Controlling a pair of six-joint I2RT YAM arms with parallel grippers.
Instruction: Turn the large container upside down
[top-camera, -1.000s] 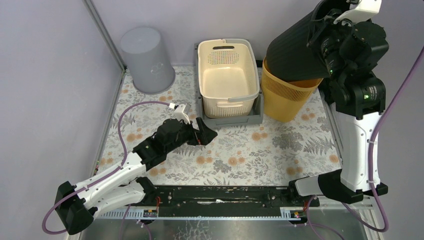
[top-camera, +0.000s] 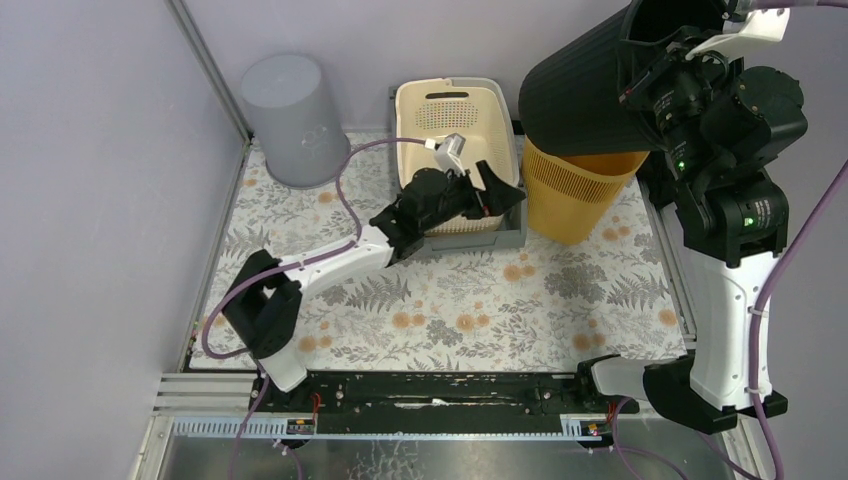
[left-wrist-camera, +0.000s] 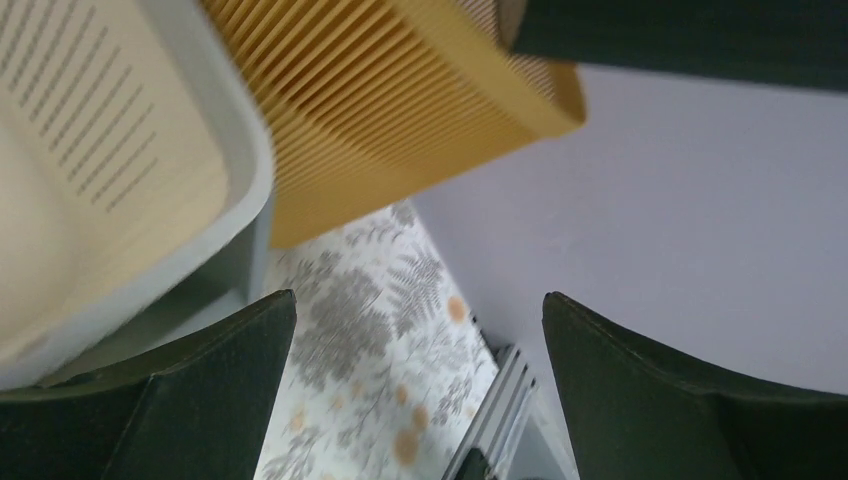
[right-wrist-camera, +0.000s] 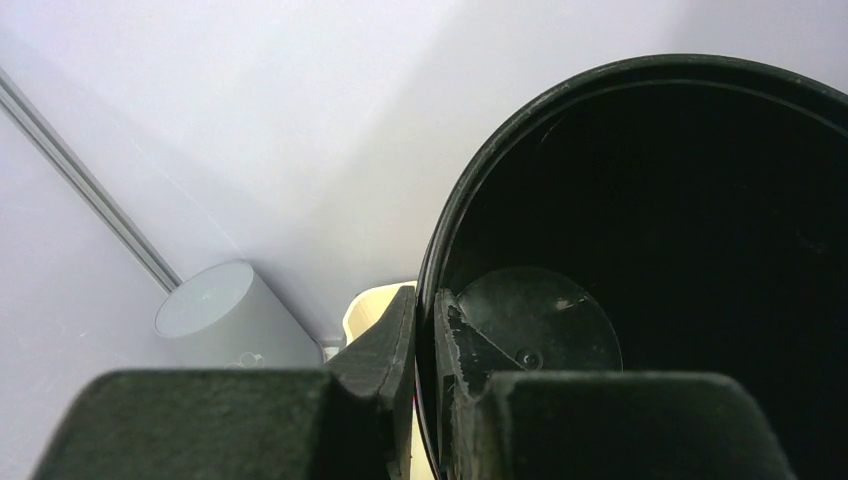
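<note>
A large dark container (top-camera: 585, 95) is held high at the top right, over the yellow basket (top-camera: 565, 205), tilted with its mouth toward the upper right. My right gripper is shut on its rim, one finger inside and one outside; the right wrist view looks into its dark inside (right-wrist-camera: 700, 230). In the top view my left gripper (top-camera: 505, 190) hovers over the front of the cream basket (top-camera: 455, 110). It stands open, and nothing is between its fingers in the left wrist view, where the dark container (left-wrist-camera: 690, 35) crosses the top right corner.
A grey bin (top-camera: 295, 120) stands upside down at the back left. The cream basket rests in a grey crate (top-camera: 470, 240), close beside the yellow basket. Walls rise on the left, right and back. The front of the flowered table (top-camera: 450, 310) is clear.
My left arm has swung right and away from the front, from over the table to above the cream basket. The right gripper and the dark container have shifted slightly.
</note>
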